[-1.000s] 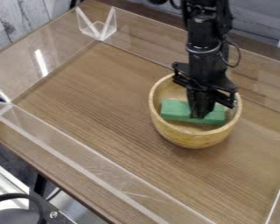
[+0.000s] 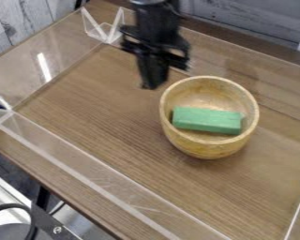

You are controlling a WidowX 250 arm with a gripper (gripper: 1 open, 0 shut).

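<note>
A round tan bowl [image 2: 180,140] rests on the wooden table at the right, with a green rectangular block [image 2: 206,121] inside it. The robot's black arm hangs from the top centre, blurred, above and to the upper left of the bowl, with its gripper [image 2: 153,80] apart from both bowl and block. The blur hides whether the fingers are open or shut.
The wooden table [image 2: 90,131] is clear at the left and front. A clear plastic edge runs along the left side, and a black cable [image 2: 15,225] lies at the lower left.
The arm has risen out of the bowl and moved up and to the left. The green block stays in the bowl, now fully in view.
</note>
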